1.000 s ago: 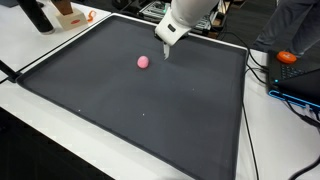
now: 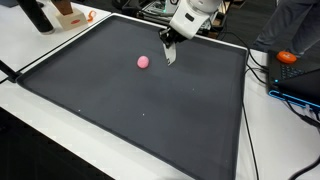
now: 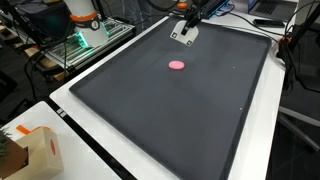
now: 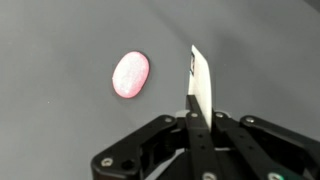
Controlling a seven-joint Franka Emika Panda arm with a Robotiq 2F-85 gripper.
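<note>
A pink, rounded oval object (image 4: 130,74) lies on the dark mat, left of my gripper in the wrist view. My gripper is shut, its fingers ending in a thin white blade-like piece; whether that is part of the fingers or something thin between them I cannot tell. In exterior view 1 the gripper (image 2: 169,54) hangs near the mat's far side, to the right of the pink object (image 2: 143,62). From exterior view 2 the gripper (image 3: 184,36) appears behind the pink object (image 3: 177,65), apart from it.
The dark mat (image 2: 130,110) is otherwise clear, with a pale table border around it. An orange object (image 2: 287,57) rests on dark equipment at the right. A yellowish box (image 3: 40,152) stands at the near left of exterior view 2.
My gripper has shifted slightly to the right and turned a little, so the white piece shows broader. The pink object has stayed in place.
</note>
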